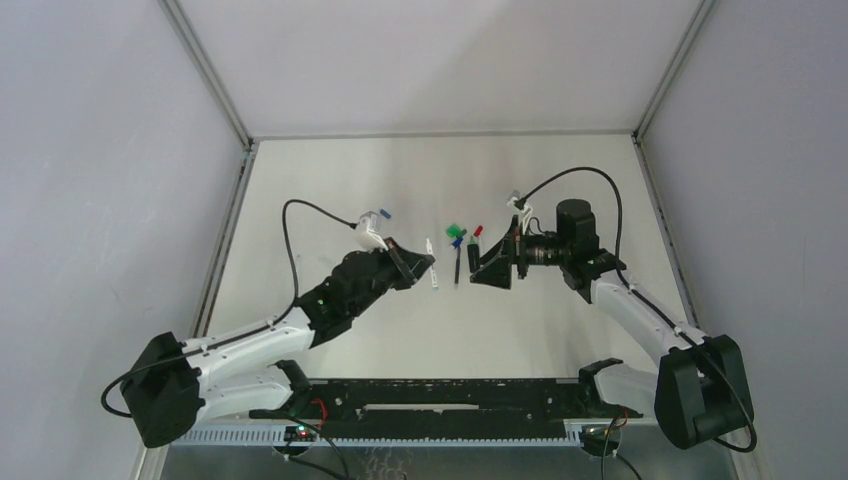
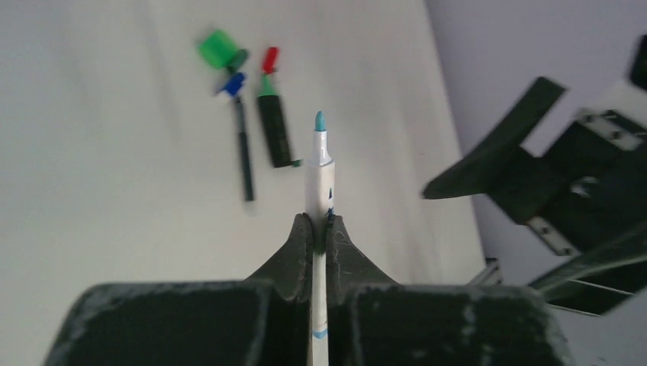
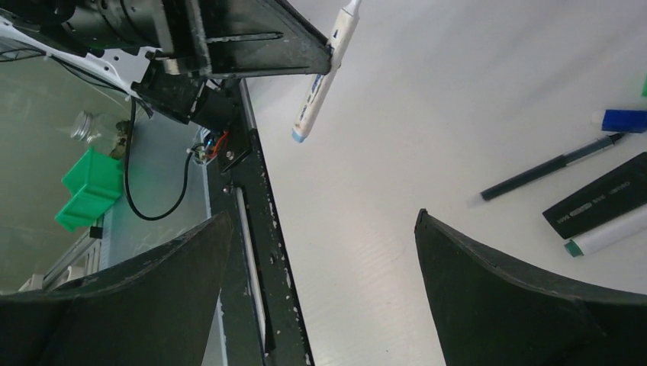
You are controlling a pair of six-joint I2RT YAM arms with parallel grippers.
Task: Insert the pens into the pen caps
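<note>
My left gripper is shut on a white pen (image 2: 319,183), which stands out past the fingertips with its teal tip bare. In the right wrist view this pen (image 3: 323,88) tilts above the table, its blue end lowest. My right gripper is open and empty, facing the pen from the right and apart from it. On the table, a blue cap (image 2: 235,83) lies at the top of a slim black pen (image 2: 243,149). A red cap (image 2: 270,59) is beside them. Another blue cap (image 1: 385,213) lies farther left in the top view.
A black highlighter with a green tip (image 3: 599,194) and a white marker with a green end (image 3: 614,231) lie side by side near the right gripper. A green piece (image 1: 453,230) sits behind them. The front middle of the table is clear.
</note>
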